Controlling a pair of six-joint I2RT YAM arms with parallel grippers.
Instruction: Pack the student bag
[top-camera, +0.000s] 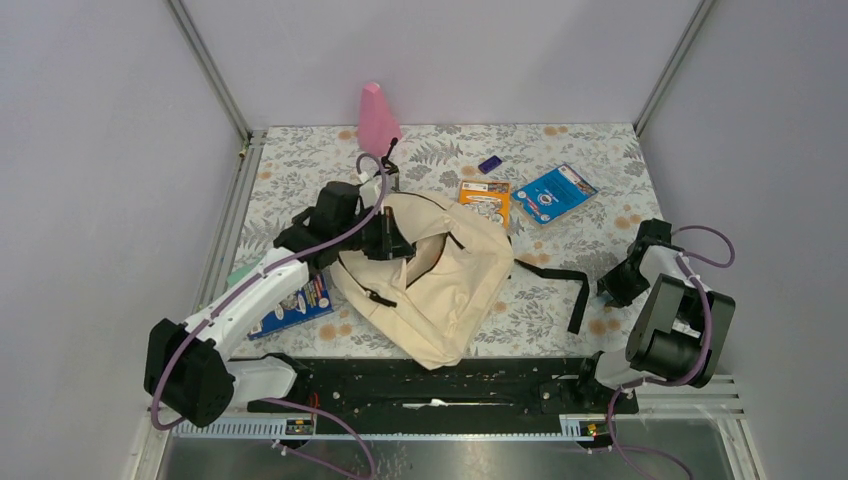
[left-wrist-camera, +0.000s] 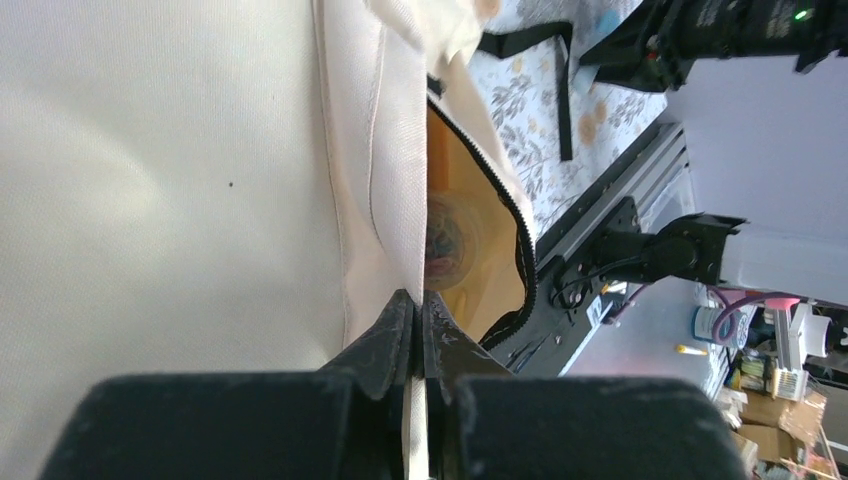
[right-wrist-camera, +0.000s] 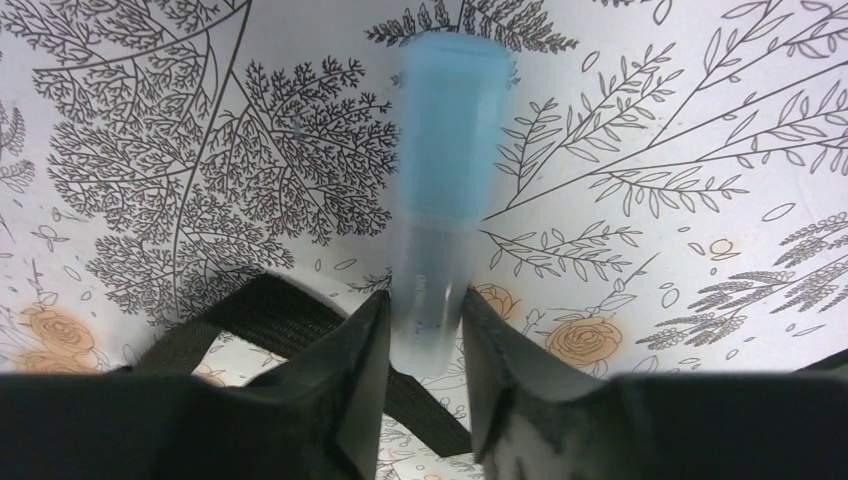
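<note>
The cream student bag (top-camera: 450, 300) lies open mid-table, its zipped opening showing an orange interior in the left wrist view. My left gripper is shut on a thin fold of the bag's fabric (left-wrist-camera: 380, 150). At the table's right, my right gripper has its fingertips either side of the clear end of a light-blue capped tube-like item (right-wrist-camera: 450, 130) lying over the patterned surface; whether they press on it I cannot tell.
Orange (top-camera: 485, 200) and blue (top-camera: 552, 195) packets and a purple block (top-camera: 489, 163) lie behind the bag. A pink object (top-camera: 376, 120) stands at the back. Another blue packet (top-camera: 290, 315) is at left. A black strap (top-camera: 545, 271) runs right from the bag.
</note>
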